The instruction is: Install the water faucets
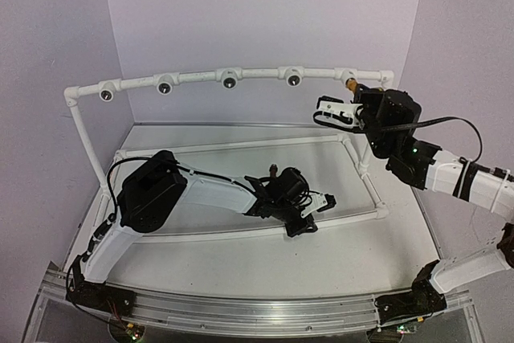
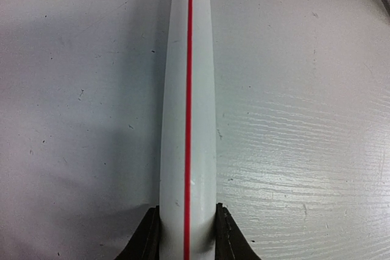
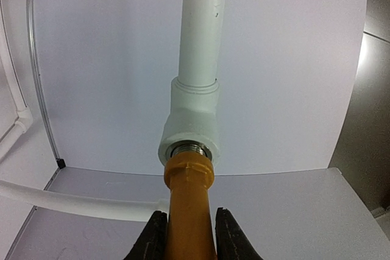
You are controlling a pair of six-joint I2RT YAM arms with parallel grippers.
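In the right wrist view an orange-brown faucet (image 3: 190,202) points up at the white tee fitting (image 3: 194,120) on the top rail. Silver thread shows between the faucet's collar and the tee's mouth; how deep it sits I cannot tell. My right gripper is shut on the faucet's body. From above, this faucet (image 1: 351,84) meets the rightmost tee. Down at the frame's front bar, my left gripper is shut around a white pipe (image 2: 201,108) with a red stripe, one finger on each side.
Several other tees, among them the middle one (image 1: 230,79), line the top rail (image 1: 261,73) with dark, empty mouths. The white base frame (image 1: 209,235) lies on the table, its front right bare. Walls close in the back and sides.
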